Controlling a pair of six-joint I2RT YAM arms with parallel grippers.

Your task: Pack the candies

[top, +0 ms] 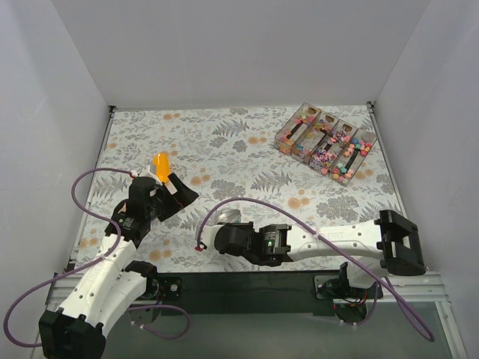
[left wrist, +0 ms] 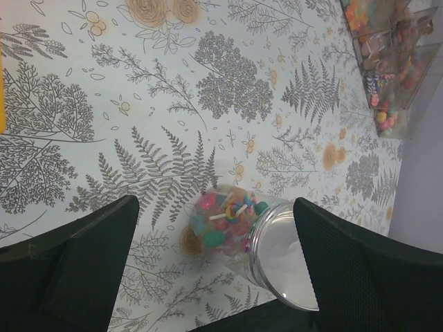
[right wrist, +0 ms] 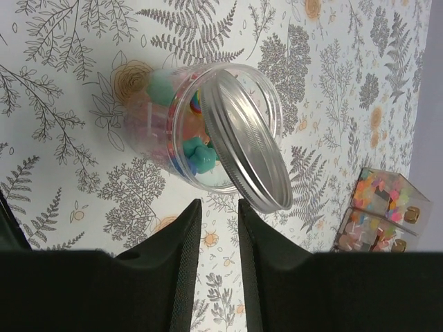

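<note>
A clear jar of candies (right wrist: 152, 121) lies tipped on the patterned table, its silver lid (right wrist: 246, 142) tilted across the mouth in the right wrist view. In the left wrist view the jar (left wrist: 225, 221) sits below centre, between the open fingers of my left gripper as seen from above, not held. My right gripper is just beside the lid, fingers parted a little, nothing visibly held; in the top view its arm mostly hides the jar. Candy boxes with several compartments (top: 324, 146) stand at the back right.
A yellow object (top: 160, 163), perhaps a scoop, lies behind my left gripper. The middle and back left of the table (top: 224, 149) are clear. Walls bound the table at back and sides.
</note>
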